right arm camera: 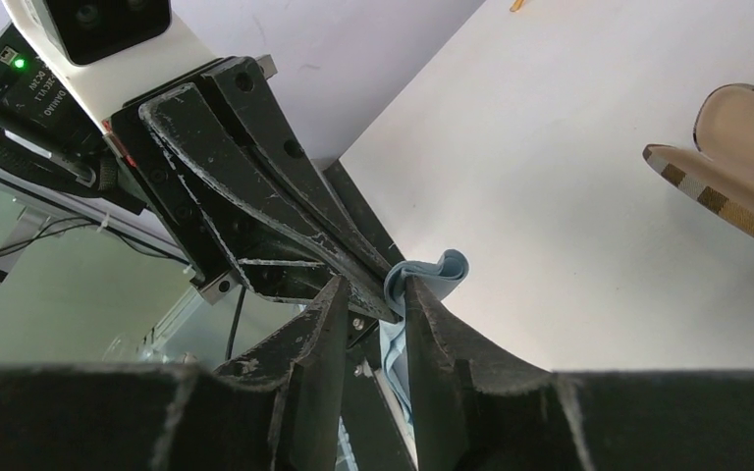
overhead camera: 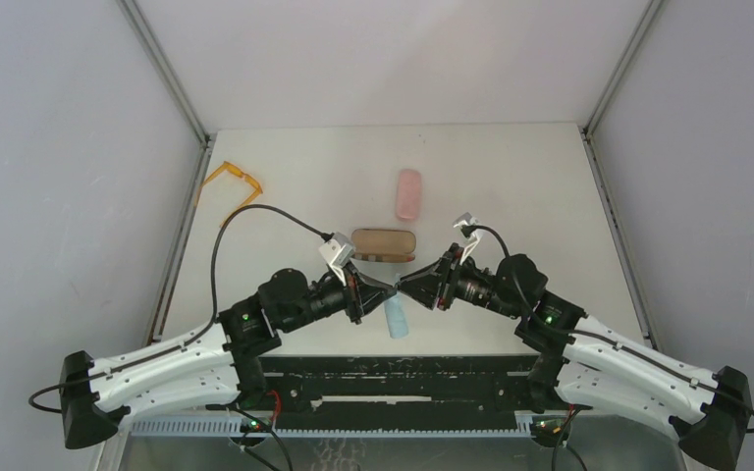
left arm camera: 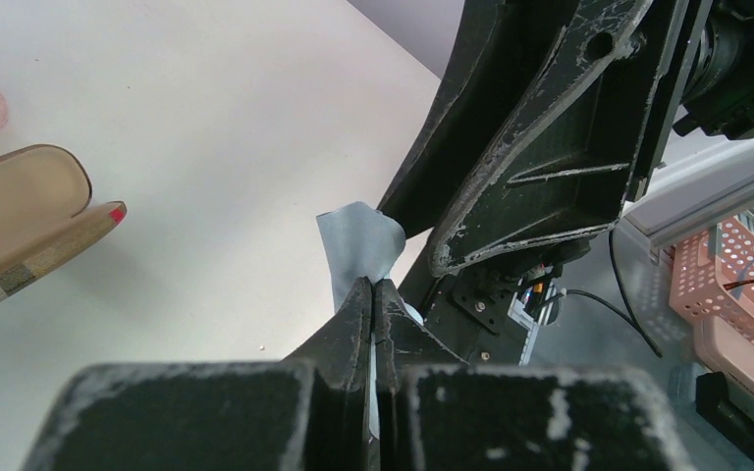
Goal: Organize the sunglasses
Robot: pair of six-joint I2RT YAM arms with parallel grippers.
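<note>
Yellow sunglasses (overhead camera: 244, 178) rest at the table's far left. A tan glasses case (overhead camera: 383, 241) lies open near the middle, its checked lid edge (left arm camera: 22, 272) also showing in the left wrist view. My left gripper is shut on a light blue cloth (left arm camera: 361, 238), which hangs down below the fingertips. Facing it, almost tip to tip, my right gripper is part open, with the cloth's upper edge (right arm camera: 440, 275) at its right finger. Whether that finger touches the cloth, I cannot tell.
A closed pink case (overhead camera: 408, 194) sits behind the tan one. Free white table (overhead camera: 530, 186) spreads to the right and back. Past the front edge, a pink basket (left arm camera: 731, 280) shows at the left wrist view's right side.
</note>
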